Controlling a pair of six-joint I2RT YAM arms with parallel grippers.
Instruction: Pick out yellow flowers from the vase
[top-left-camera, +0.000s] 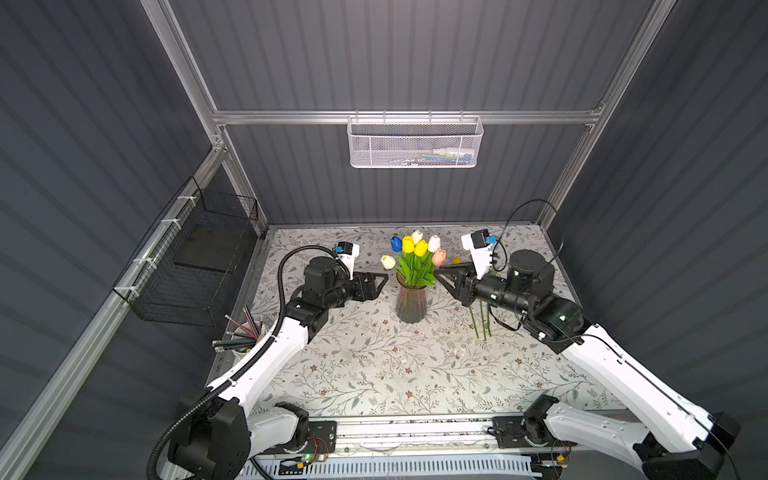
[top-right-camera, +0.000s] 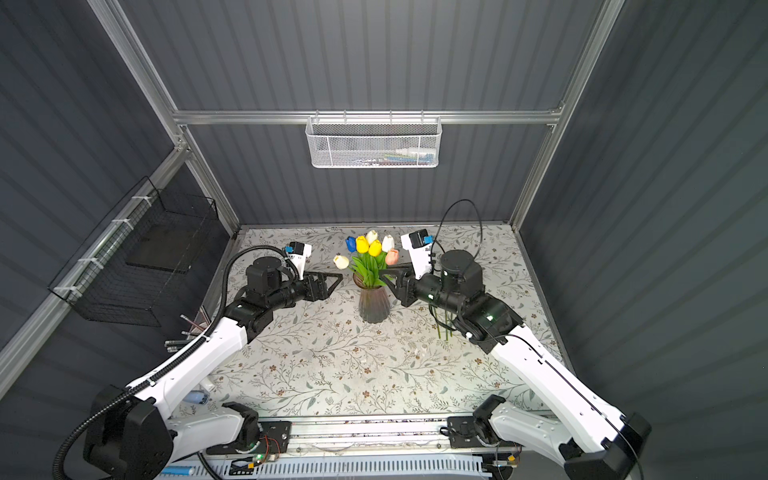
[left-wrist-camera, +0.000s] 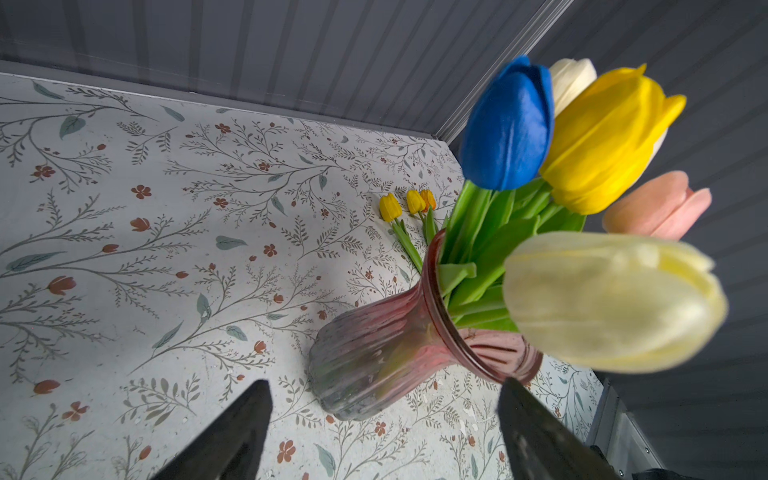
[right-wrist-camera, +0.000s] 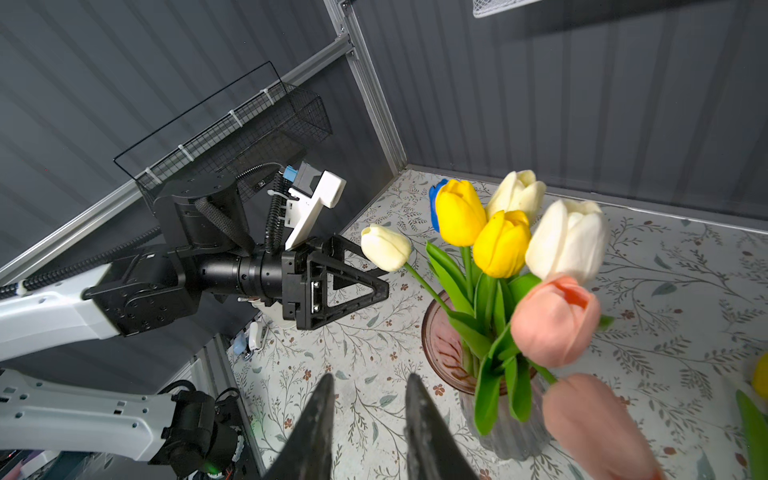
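A glass vase (top-left-camera: 411, 305) at table centre holds blue, white, pink and two yellow tulips (right-wrist-camera: 502, 244) among green leaves. More yellow tulips (left-wrist-camera: 389, 206) lie on the table right of it. My left gripper (top-left-camera: 377, 284) is open at the vase's left, level with the blooms; in the left wrist view its fingers straddle bare table below the vase. My right gripper (top-left-camera: 443, 277) is open close at the vase's right, with pink blooms beside its fingers in the right wrist view.
A white mesh basket (top-left-camera: 414, 150) hangs on the back wall, a black wire basket (top-left-camera: 192, 272) on the left. Pens and tools stand at the table's left edge. The front of the table is clear.
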